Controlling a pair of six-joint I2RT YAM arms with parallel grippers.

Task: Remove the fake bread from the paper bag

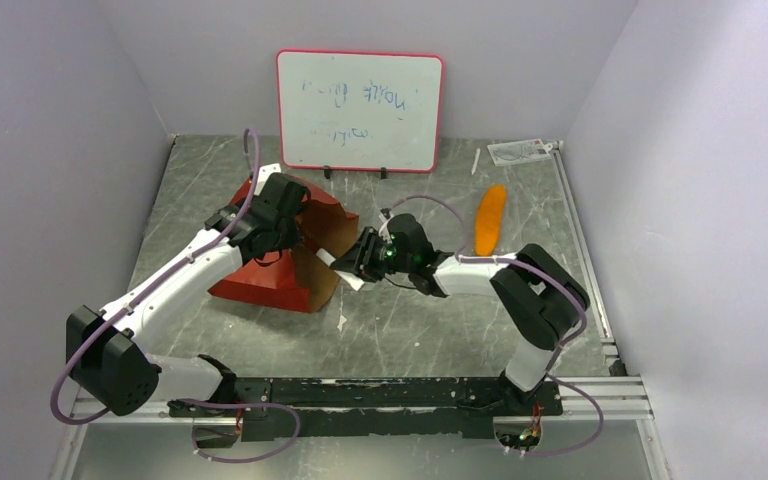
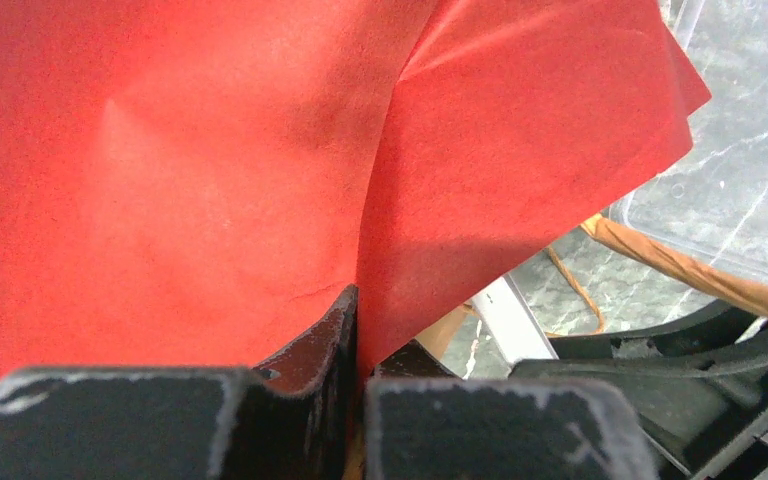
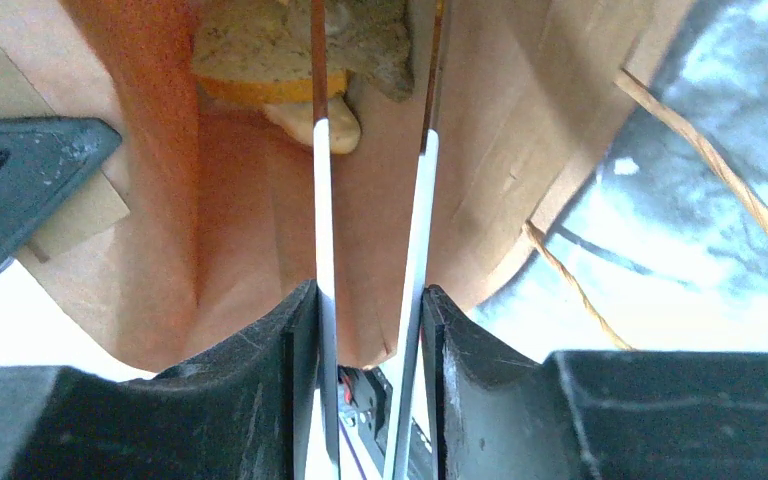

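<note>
The red paper bag (image 1: pixel 270 285) lies on its side at left, its brown mouth facing right. My left gripper is shut on the bag's red paper near the mouth. In the right wrist view, a brown bread piece (image 3: pixel 250 45), a second rough brown piece (image 3: pixel 392 60) and a pale rounded piece (image 3: pixel 345 130) lie inside the bag. My right gripper reaches into the mouth with long white tongs, their arms (image 3: pixel 324 200) apart; the tips run to the frame's top edge, over or in front of the pieces. No piece is visibly clamped.
On the table's right side lies an elongated orange piece (image 1: pixel 490 220), clear of the bag. The whiteboard (image 1: pixel 360 110) stands at the back. Twisted bag handles (image 3: pixel 730 180) hang by the mouth. The front middle of the table is open.
</note>
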